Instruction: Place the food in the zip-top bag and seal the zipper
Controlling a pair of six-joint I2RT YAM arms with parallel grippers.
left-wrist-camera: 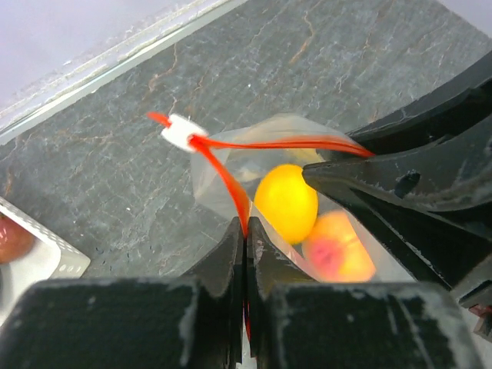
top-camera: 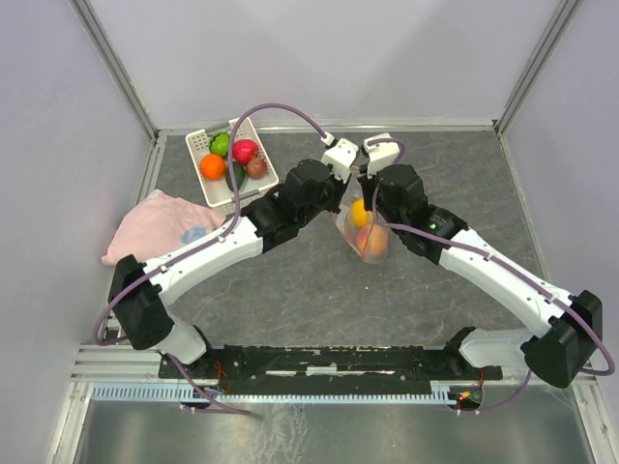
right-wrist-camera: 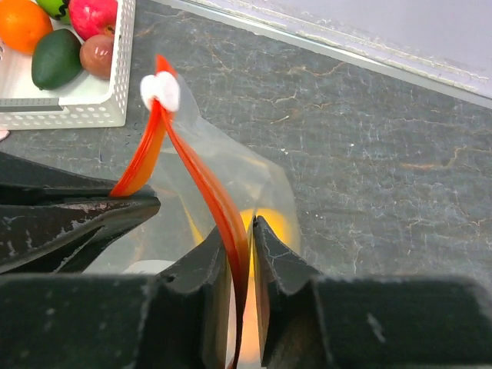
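A clear zip top bag [top-camera: 342, 222] hangs below both grippers, with a yellow fruit [left-wrist-camera: 286, 204] and a peach-coloured fruit [left-wrist-camera: 338, 250] inside. Its orange zipper strip [right-wrist-camera: 211, 188] carries a white slider [left-wrist-camera: 183, 132] at one end. The mouth is parted around the slider end. My left gripper is shut on the bag's zipper edge. My right gripper is slightly open, the opposite edge's orange strip running between its fingers. The two grippers stand close together, and the far end of the zipper is hidden by them.
At the back left a white basket [top-camera: 219, 191] holds several more fruits and vegetables. A pink cloth [top-camera: 155, 232] lies to the left of the table. Grey tabletop [top-camera: 455, 169] is clear on the right and in front.
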